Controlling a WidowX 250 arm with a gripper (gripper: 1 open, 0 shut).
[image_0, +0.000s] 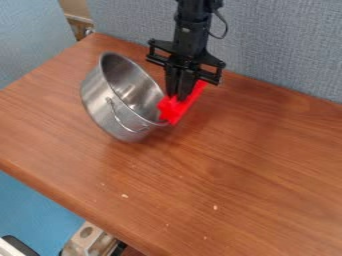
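Note:
My black gripper reaches down from the top centre, its lower end at a red object beside a steel bowl. The bowl is tipped on its side, with its opening turned toward the red piece. The red piece lies against or just inside the bowl's right rim. The fingertips are partly hidden, so I cannot tell whether they are closed on it.
The wooden table is clear to the right and in front. A grey padded wall runs behind it. Blue floor and some hardware show at the lower left.

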